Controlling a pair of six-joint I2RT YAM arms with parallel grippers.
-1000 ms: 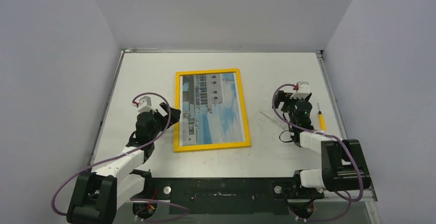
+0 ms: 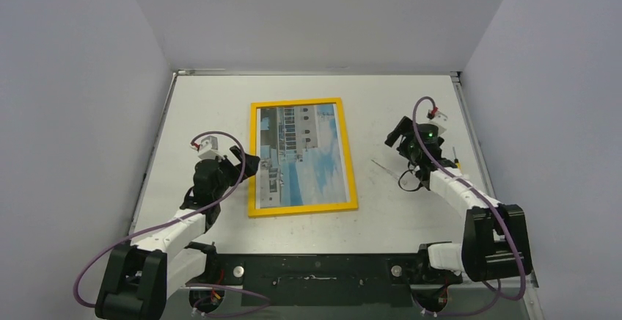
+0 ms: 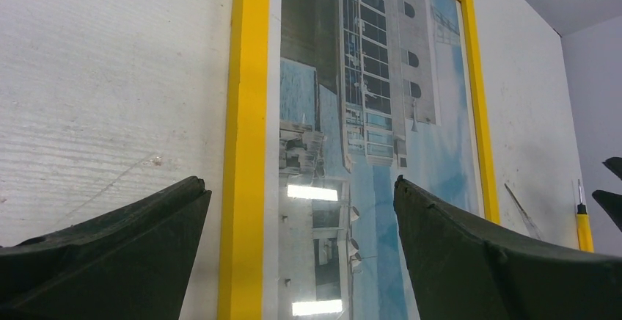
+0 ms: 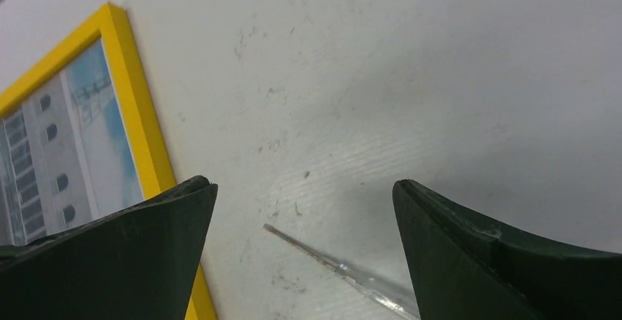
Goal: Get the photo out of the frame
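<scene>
A yellow picture frame (image 2: pixel 350 153) lies face up near the middle of the table, with the photo (image 2: pixel 308 166) of buildings and blue sky inside it. My left gripper (image 2: pixel 249 160) stands open above the frame's left side. In the left wrist view the yellow left bar (image 3: pixel 246 129) and the glossy photo (image 3: pixel 433 144) show beyond and between its spread fingers. Over the table's right part, my right gripper (image 2: pixel 397 136) is open too, with a thin metal-shafted tool on the table between its fingers. The frame's right bar (image 4: pixel 139 122) lies to its left.
A thin metal-shafted tool (image 4: pixel 308 250) lies on the table right of the frame, below the right gripper. Farther right is a yellow-handled tool (image 3: pixel 584 228), mostly behind the right arm from above. The table's back strip (image 2: pixel 403 89) is clear.
My right gripper has turned. The left arm has barely moved. Frame and photo lie where they were.
</scene>
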